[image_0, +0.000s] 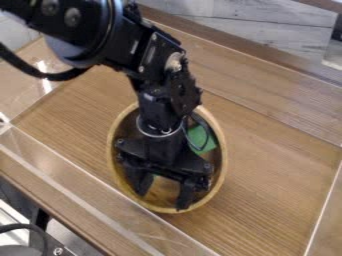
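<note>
My black gripper (163, 172) is lowered into a round yellow bowl (215, 188) near the middle of the view, its fingers open. A green object (201, 138) lies in the bowl, partly hidden behind the right side of the gripper. Whether any part of it is between the fingers is hidden.
The wooden table (274, 180) is clear to the right and at the back left. A light wall (254, 25) runs along the back. A black cable (30, 232) is at the lower left edge.
</note>
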